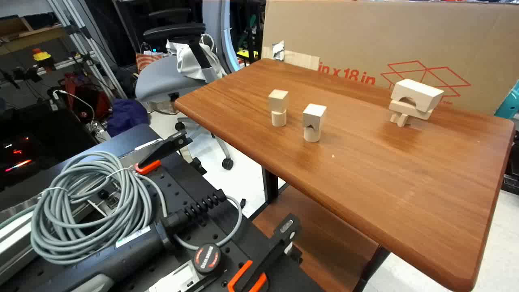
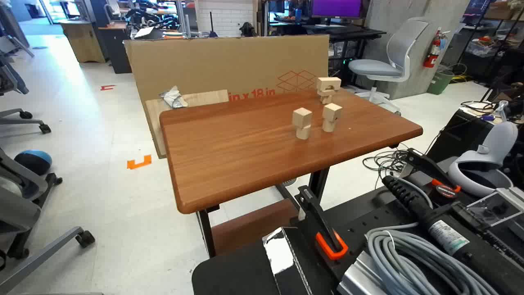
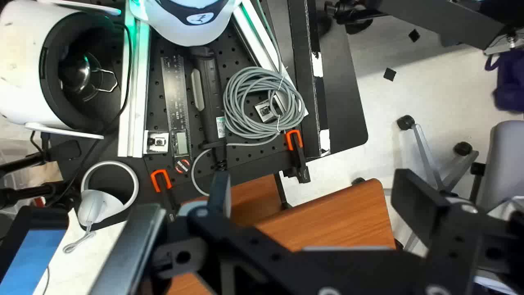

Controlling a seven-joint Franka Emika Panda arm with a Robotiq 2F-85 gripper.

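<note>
Two small stacks of pale wooden blocks stand near the middle of the brown table (image 1: 369, 170) in exterior view 1. In one, a cube (image 1: 278, 99) rests on a short cylinder (image 1: 278, 119); in the other, a block (image 1: 314, 114) with a dark notch sits on a second cylinder (image 1: 312, 134). Farther right, an arch block (image 1: 419, 92) lies on a flat piece (image 1: 411, 109) raised on small supports (image 1: 399, 119). My gripper appears only in the wrist view, open above the table's edge with its fingers (image 3: 417, 201) wide apart. No blocks show there.
A cardboard sheet (image 2: 221, 64) stands upright behind the table. The black workbench (image 3: 250, 167) carries a coiled grey cable (image 3: 236, 105) and orange-handled clamps (image 3: 297, 152). Much of the tabletop is bare, notably the left half in exterior view 2.
</note>
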